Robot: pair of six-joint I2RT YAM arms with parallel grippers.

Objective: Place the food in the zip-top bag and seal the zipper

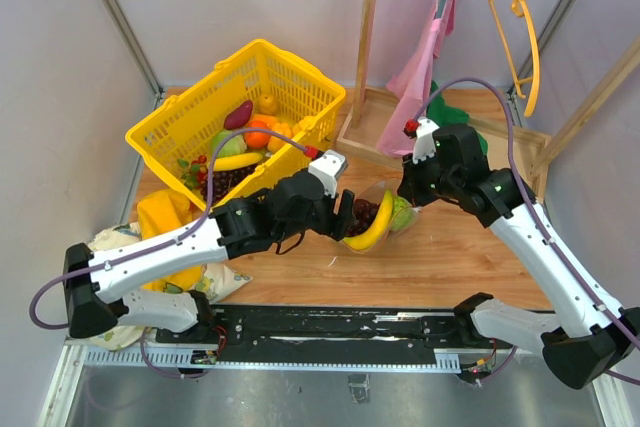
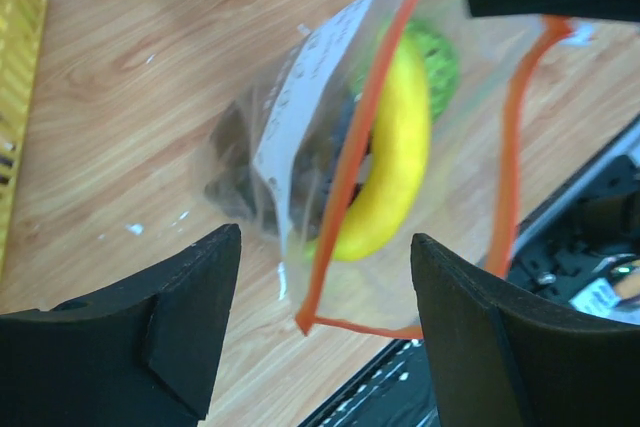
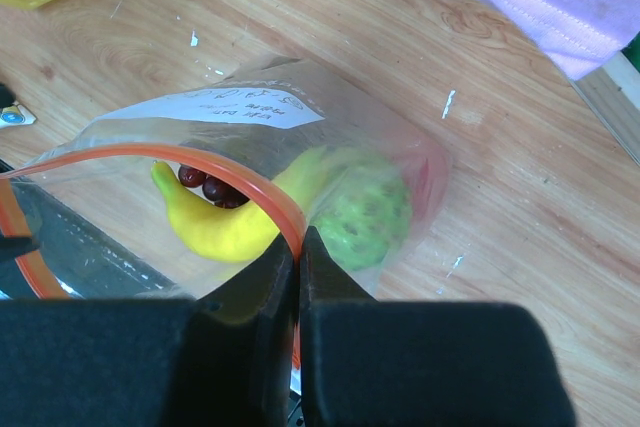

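Note:
A clear zip top bag (image 3: 380, 187) with an orange rim holds a banana (image 1: 378, 219), dark red grapes (image 1: 362, 209) and a round, bumpy green food (image 3: 362, 217). My right gripper is shut on the bag's orange rim at its open mouth. My left gripper stands open just at the other end of the mouth, the orange rim showing between its fingers in the left wrist view; in the top view it is left of the bag.
A yellow basket (image 1: 160, 137) of toy produce stands at the back left. A wooden rack (image 1: 365, 27) with hanging cloths stands at the back right. Yellow cloth (image 1: 165, 217) lies at left. Bare table lies in front of the bag.

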